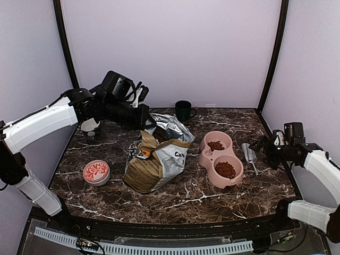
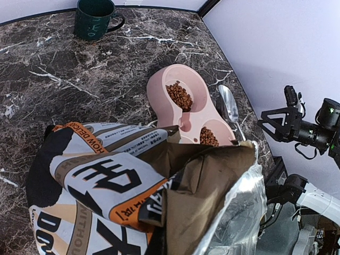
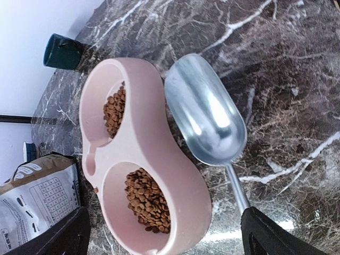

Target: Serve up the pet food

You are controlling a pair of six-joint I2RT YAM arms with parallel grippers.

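Note:
The pink double bowl (image 1: 204, 159) stands right of centre, with brown kibble (image 1: 225, 170) in both compartments. Close along its right side, a metal scoop (image 3: 207, 111) lies on the table, its handle (image 3: 236, 186) pointing toward the front. Over the handle end my right gripper (image 1: 267, 151) stands open, raised off the table, its black fingers (image 3: 268, 236) wide apart and nothing held. My left gripper (image 1: 147, 121) is shut on the upper edge of the open food bag (image 1: 154, 170), which leans upright on the table; the bag hides those fingertips in the left wrist view.
A dark green mug (image 1: 183, 110) is at the back. To the left sit a round tin with a red-patterned lid (image 1: 96, 172) and a white item (image 1: 91, 127) partly behind the left arm. The front strip of marble table (image 1: 202, 204) is clear.

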